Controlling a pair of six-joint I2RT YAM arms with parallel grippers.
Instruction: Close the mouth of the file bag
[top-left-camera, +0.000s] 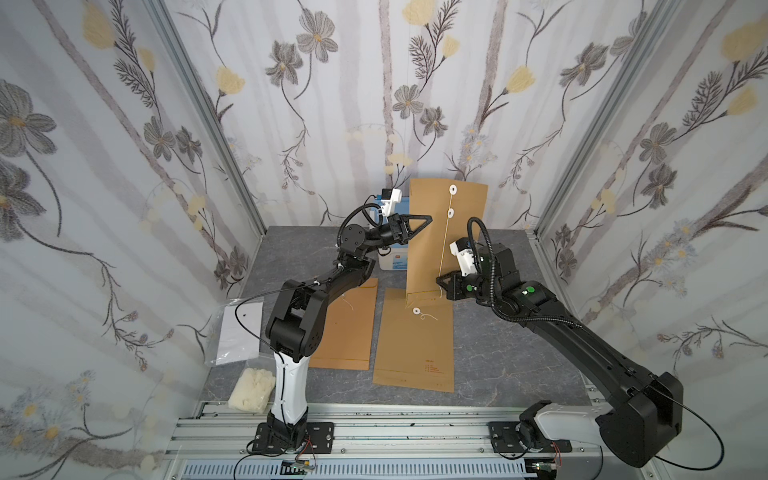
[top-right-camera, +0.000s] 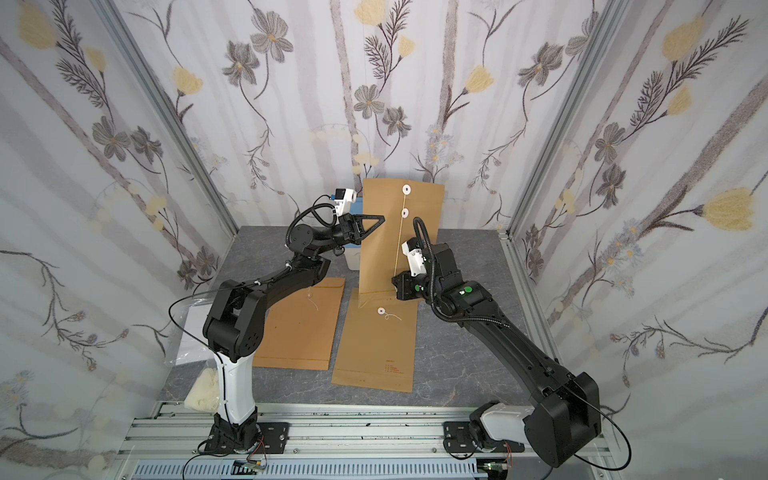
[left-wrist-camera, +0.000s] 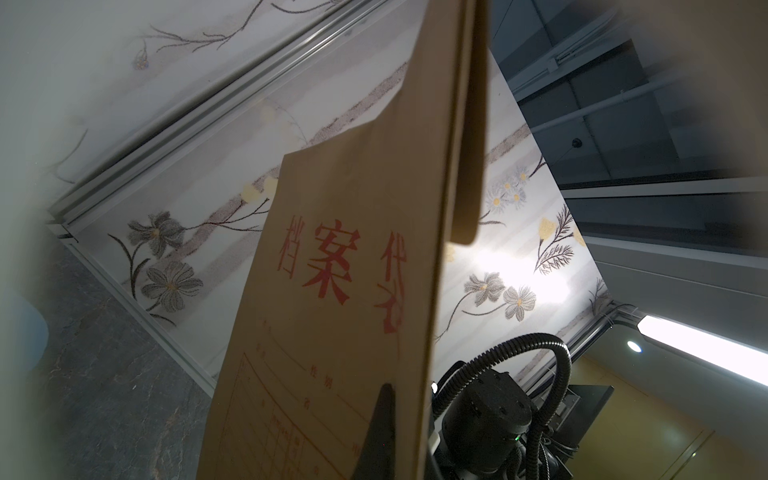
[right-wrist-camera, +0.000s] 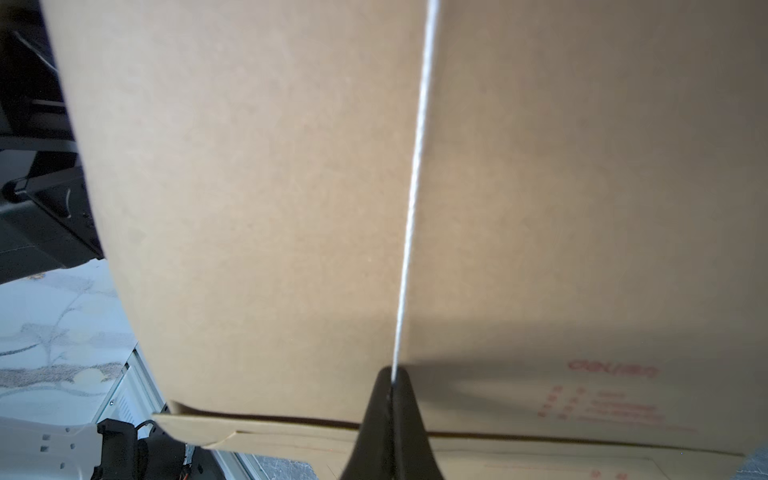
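The brown file bag (top-left-camera: 426, 254) is held up, back toward the top cameras, with two white buttons near its top: an upper one (top-left-camera: 453, 189) and a lower one (top-left-camera: 450, 213). My left gripper (top-left-camera: 429, 218) is shut on the bag's left edge; in the left wrist view one dark finger (left-wrist-camera: 382, 440) lies against the printed front. A white string (right-wrist-camera: 412, 184) runs straight down from the buttons. Its lower part is pinched by my right gripper, shut in front of the bag's lower half. The string's turns round the buttons are too small to make out.
On the table lie a second file bag (top-left-camera: 416, 360) below the held one and another (top-left-camera: 344, 336) to its left. Behind stands a blue-and-white box (top-left-camera: 393, 261), partly covered. A plastic sleeve (top-left-camera: 237, 332) and a pale lump (top-left-camera: 252, 390) are at left. Table right of the bags is clear.
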